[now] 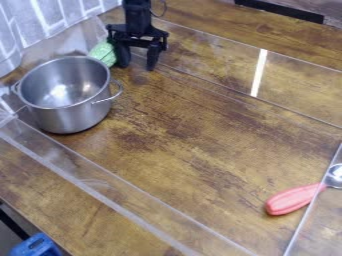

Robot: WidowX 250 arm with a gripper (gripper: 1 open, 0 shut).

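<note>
My black gripper (138, 44) is low at the back left, just behind a steel pot (70, 93) and beside a green object (103, 55) that is partly hidden. Its fingers are open and not holding that object. The pot stands on the wooden table and looks empty.
A red-handled utensil (294, 197) with a metal head lies at the right front. The middle of the wooden table (187, 150) is clear, with clear strips along its sides. A blue object (38, 247) is at the lower left corner.
</note>
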